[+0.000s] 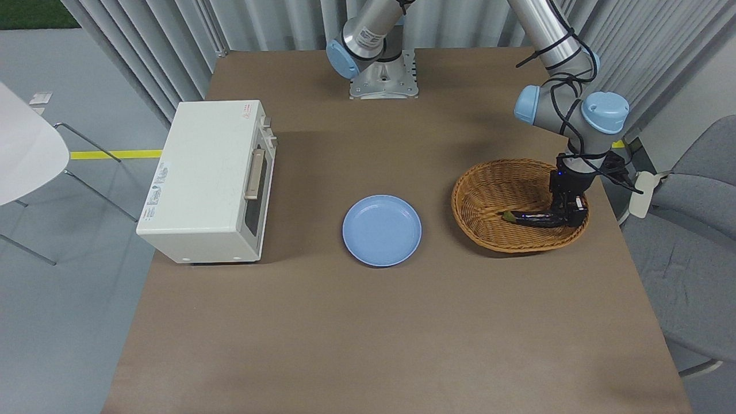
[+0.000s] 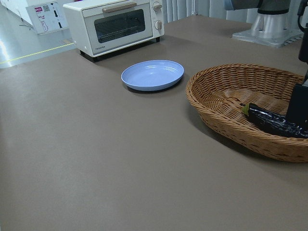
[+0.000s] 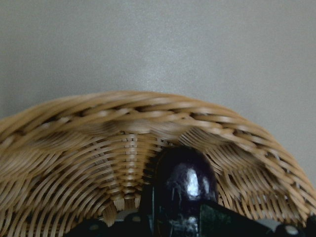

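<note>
A dark purple eggplant with a green stem lies in the round wicker basket on the right of the table; the wrist view shows its rounded end large near the bottom middle. My gripper is down inside the basket at that end, its fingers on either side of the eggplant, seemingly touching it; whether they are shut on it is unclear. In the left view the black gripper is cut off at the right edge, over the eggplant.
A blue plate sits left of the basket. A white toaster oven stands farther left, its door shut. My own arm's base is at the back. The front of the table is clear.
</note>
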